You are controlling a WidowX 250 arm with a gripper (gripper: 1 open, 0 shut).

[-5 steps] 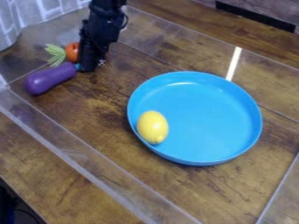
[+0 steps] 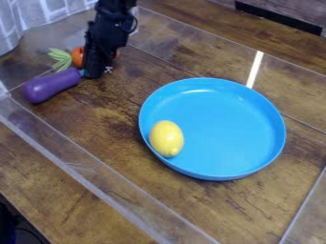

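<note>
My black gripper (image 2: 98, 62) reaches down from the top into a small group of toys at the upper left, over an orange carrot (image 2: 78, 55) with green leaves (image 2: 60, 60). A purple eggplant (image 2: 51, 87) lies just below and left of it. The fingers are dark and overlap the carrot, so I cannot tell whether they are open or shut. A yellow oval object (image 2: 166, 138) sits in the left part of a blue plate (image 2: 227, 124).
The wooden tabletop (image 2: 152, 210) is bare below the plate and to its upper right. Clear edging runs along the left side, and a white strip (image 2: 254, 71) lies at upper right.
My gripper has shifted very slightly over the carrot, and the eggplant has moved slightly to the left; the plate looks unchanged.
</note>
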